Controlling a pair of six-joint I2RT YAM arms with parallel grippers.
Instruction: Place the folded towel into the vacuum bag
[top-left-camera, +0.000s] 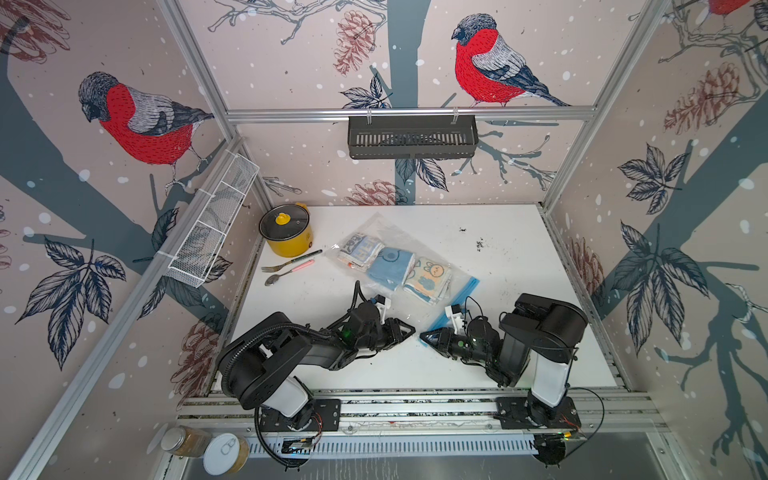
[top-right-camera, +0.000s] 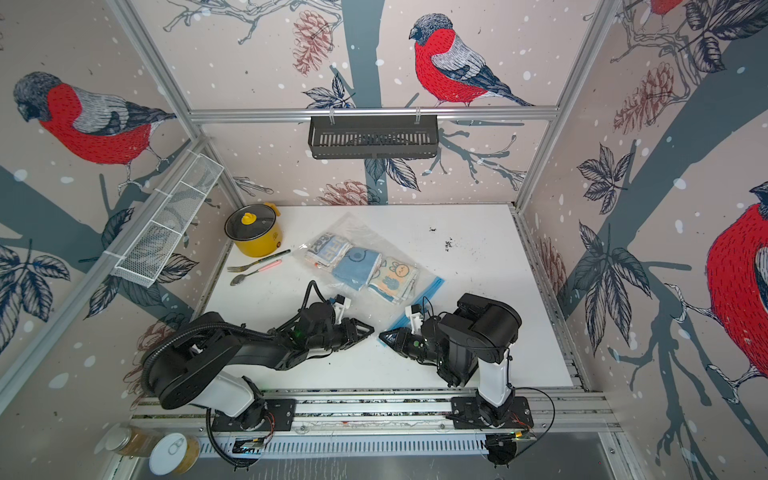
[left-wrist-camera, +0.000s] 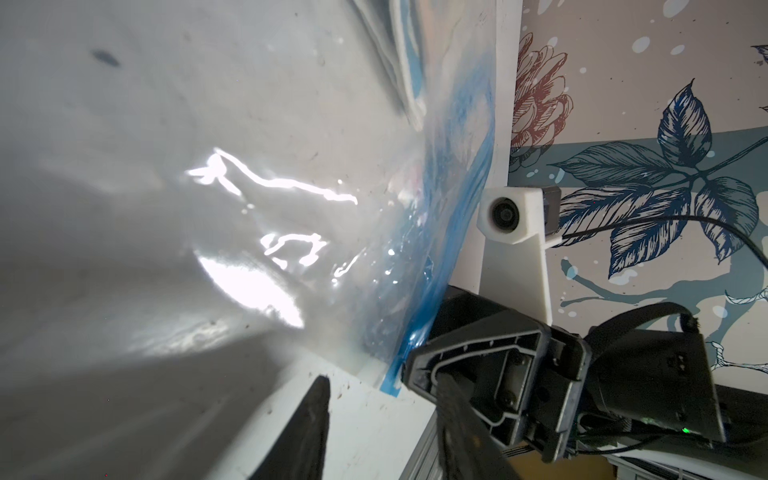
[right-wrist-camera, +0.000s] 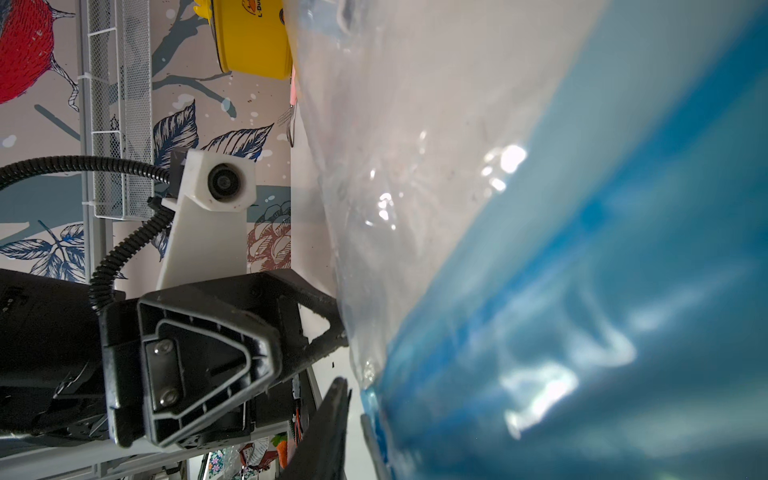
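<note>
The clear vacuum bag with a blue zip edge lies flat on the table, folded towels inside it in its far part. At its near end my left gripper is low over the table, fingers parted with nothing seen between them, facing the bag's corner. My right gripper sits at the near end of the blue edge; in the right wrist view the plastic fills the right side and its fingertips are at the edge, but whether they hold it is unclear.
A yellow pot stands at the back left with a fork and spoon in front of it. A dark basket hangs on the back rail and a white mesh shelf on the left. The right of the table is clear.
</note>
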